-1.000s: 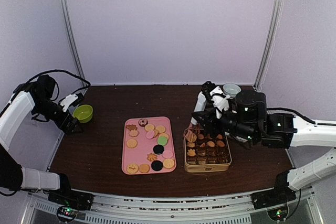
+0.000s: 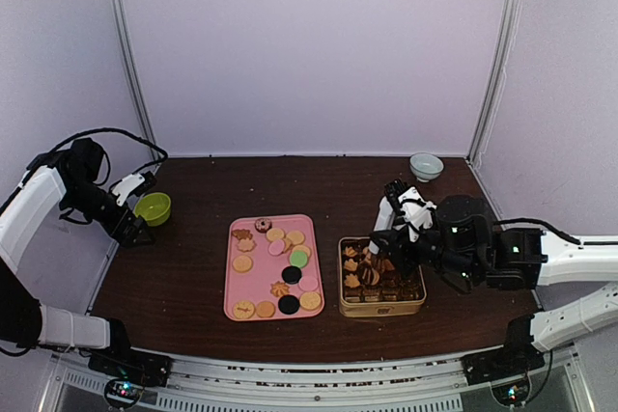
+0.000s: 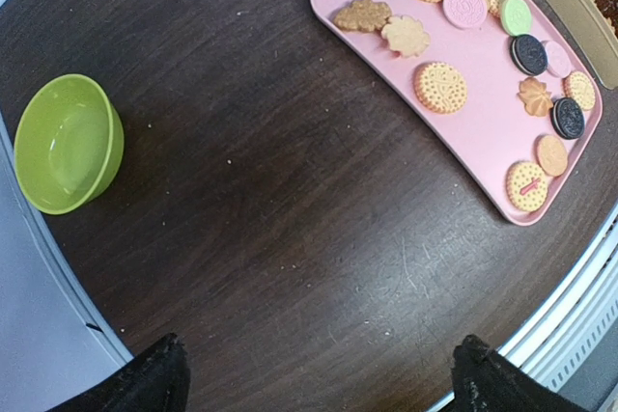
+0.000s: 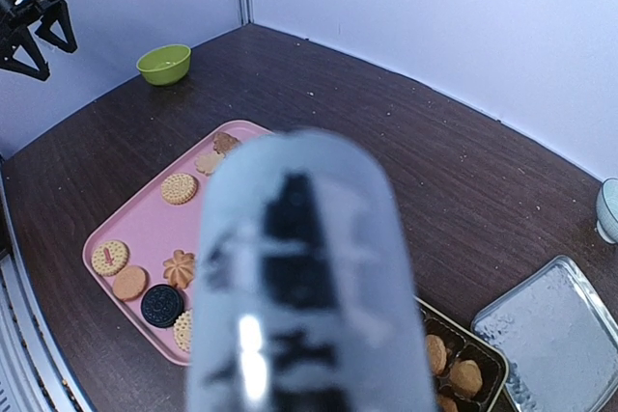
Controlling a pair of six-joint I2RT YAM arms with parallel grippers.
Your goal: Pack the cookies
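Observation:
On the pink tray point(image 2: 256, 282) lie several cookies: round pale ones point(image 3: 440, 87), dark sandwich ones point(image 3: 528, 54), a green one point(image 3: 516, 15) and pink ones point(image 3: 464, 8). To its right stands the gold tin box point(image 2: 381, 309), its dark compartments partly filled with cookies point(image 4: 465, 378). My right gripper point(image 2: 371, 273), brown-tipped on a white tube point(image 2: 383, 213), reaches down into the box and stands open. A large blurred grey cylinder covers its tip in the right wrist view. My left gripper is open and empty, above the table's left side.
A green bowl point(image 3: 70, 145) sits at the left table edge beside my left gripper. A pale bowl point(image 2: 426, 167) stands at the back right. In the right wrist view a metal lid point(image 4: 552, 330) lies beside the box. The back of the table is clear except for the pale bowl at the right.
My right gripper has moved right and lower, from the box's upper left further into its compartments. Compared with about a second ago it has moved a little. The left arm is still.

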